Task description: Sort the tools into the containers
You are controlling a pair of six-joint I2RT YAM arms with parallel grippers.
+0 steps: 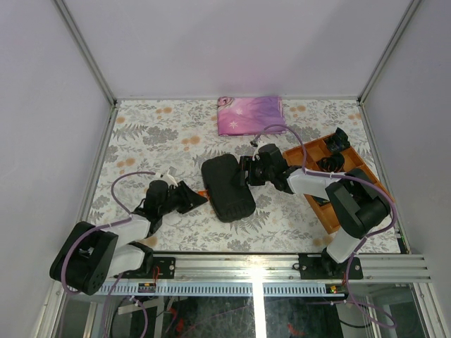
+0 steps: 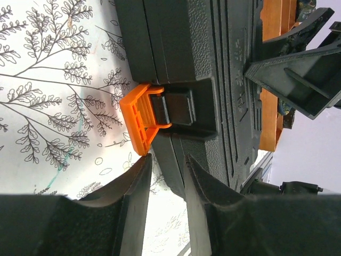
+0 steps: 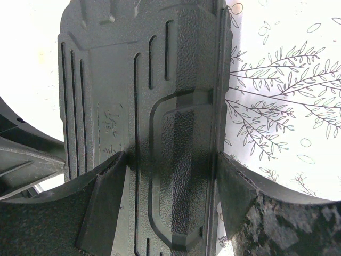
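Note:
A closed black tool case (image 1: 229,193) lies on the floral cloth in the middle of the top view. On its left side an orange latch (image 2: 139,120) juts out, swung away from the dark catch. My left gripper is partly open just beside that latch, and nothing shows between its fingertips. One of its fingers is close to the latch's lower corner; whether they touch I cannot tell. Across the case, my right gripper is shut on the case's right part, its fingers on either side of the black shell.
To the right stands an orange-brown divided box (image 1: 325,220) with black items (image 1: 331,163) in it, partly under the right arm. A folded pink-purple cloth (image 1: 250,115) lies at the back. Free cloth surface extends at the back left.

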